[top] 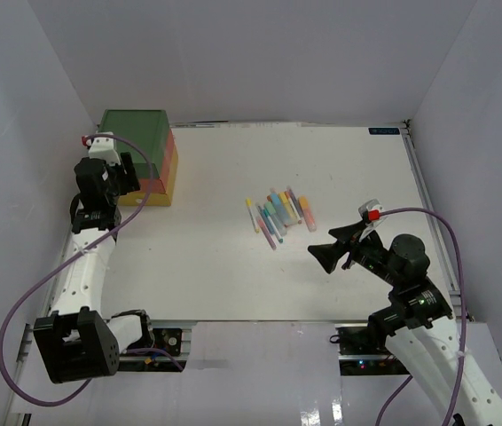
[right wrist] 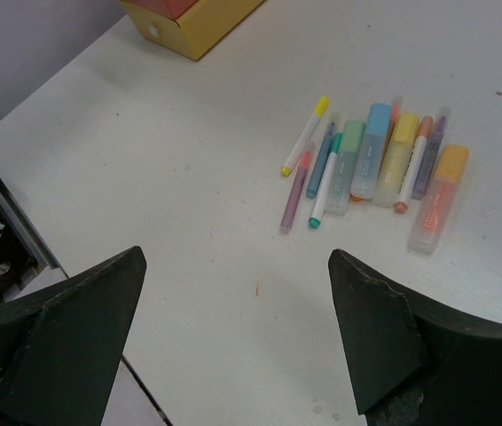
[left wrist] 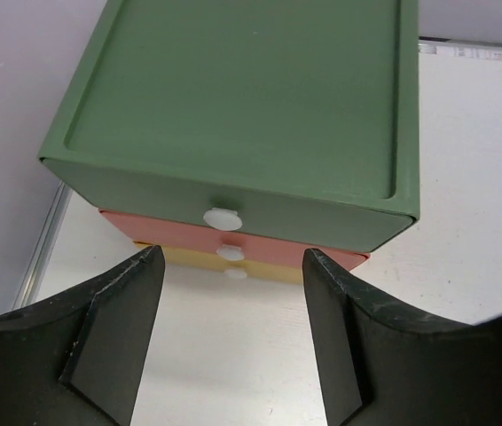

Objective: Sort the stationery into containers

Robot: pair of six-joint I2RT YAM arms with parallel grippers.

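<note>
A stack of three drawers, green [left wrist: 260,98], pink [left wrist: 176,231] and yellow [left wrist: 273,270], stands at the back left, each front with a white knob; all look closed. My left gripper is in front of these fronts, its fingers apart, with nothing between them. Markers and pens lie bunched mid-table: an orange-capped highlighter [right wrist: 437,200], a blue highlighter [right wrist: 372,151], a green one [right wrist: 346,167], a yellow one [right wrist: 397,160] and several slim pens, among them a purple one [right wrist: 296,188]. To their right my right gripper [top: 324,257] hovers open and empty.
Grey walls [top: 242,62] close in the white table at the back and sides. A small dark label [top: 384,130] lies at the back right. Bare table [top: 198,257] stretches between the drawers and the pens.
</note>
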